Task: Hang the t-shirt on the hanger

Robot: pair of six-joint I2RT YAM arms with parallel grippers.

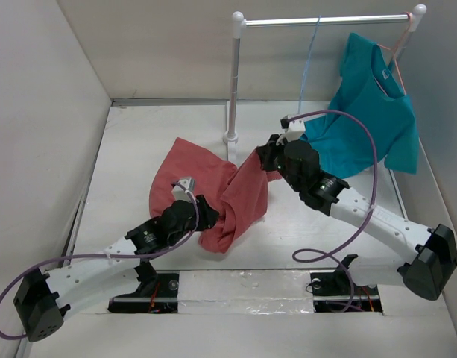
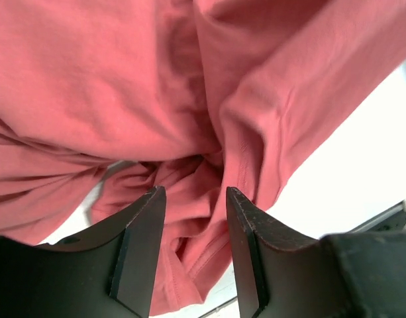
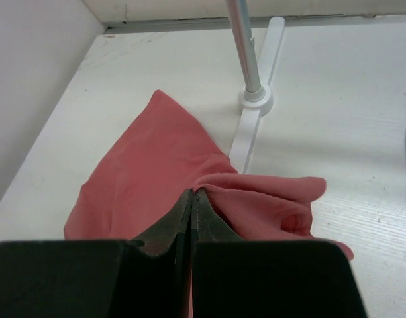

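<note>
The red t-shirt (image 1: 183, 168) lies crumpled on the white floor, one part lifted by my right gripper (image 1: 267, 153), which is shut on it; in the right wrist view the cloth rises into its fingertips (image 3: 193, 195). My left gripper (image 1: 203, 212) is over the lower middle of the shirt; in the left wrist view its fingers stand apart above the folds (image 2: 156, 179), with nothing seen held between them. A blue hanger (image 1: 309, 56) hangs on the rail (image 1: 325, 21).
A teal t-shirt (image 1: 373, 112) hangs from a red hanger at the rail's right, its lower part on the floor. The rack's left post (image 1: 234, 82) stands behind the red shirt. The floor at far left is clear.
</note>
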